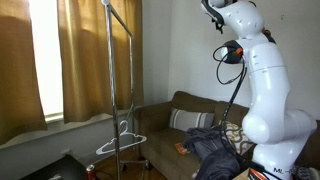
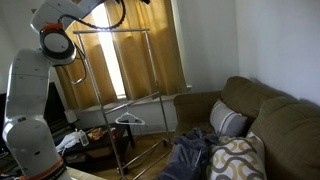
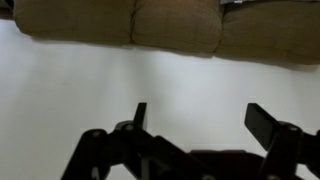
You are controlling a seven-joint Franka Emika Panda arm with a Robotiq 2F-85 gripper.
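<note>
A dark grey garment (image 1: pixel 213 150) lies in a crumpled heap on the brown couch (image 1: pixel 185 116), draped over the seat's front; the second exterior view shows the same garment (image 2: pixel 188 155) beside the cushions. High above it, the raised arm reaches out of the top of both exterior views, so the fingertips do not show there. In the wrist view my gripper stands open, its black fingers wide apart and nothing between them. Behind it are white wall and the couch's back (image 3: pixel 180 22); the garment is out of that view.
A metal garment rack (image 1: pixel 113 85) stands to the left, with a white hanger (image 1: pixel 124 137) hanging low beside it. A patterned cushion (image 2: pixel 236 160) and a striped one (image 2: pixel 229 121) rest on the couch. Items clutter a low dark table (image 2: pixel 95 140) near the window.
</note>
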